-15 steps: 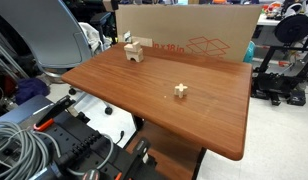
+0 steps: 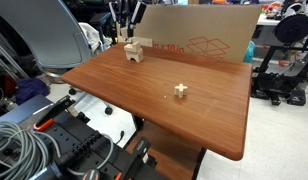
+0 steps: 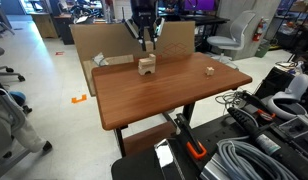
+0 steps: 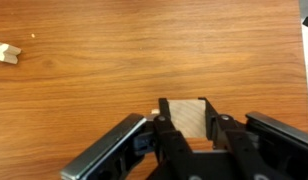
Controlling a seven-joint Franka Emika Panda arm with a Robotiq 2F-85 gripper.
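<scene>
A pale wooden block [image 4: 187, 117] sits between the fingers of my gripper, which is shut on it. Below the gripper [image 3: 147, 44] in exterior view 2, a small light wooden stack [image 3: 146, 66] stands on the brown table. That same stack [image 2: 133, 51] is near the table's far left in exterior view 1, with the gripper [image 2: 125, 37] over it or slightly to its left. Whether the held block touches the stack I cannot tell. Most of the stack is hidden from the wrist camera behind the block and fingers.
A cross-shaped wooden piece [image 2: 180, 90] lies apart on the table [image 2: 204, 115]; the wood between it and the stack is bare. A cardboard panel [image 2: 194, 30] stands along the far edge. Cables [image 2: 19, 150] and equipment lie off the near side.
The gripper has come down from the top of exterior view 1 and shifted rightward, closer to the stack. The stack and the cross-shaped piece have stayed in place.
</scene>
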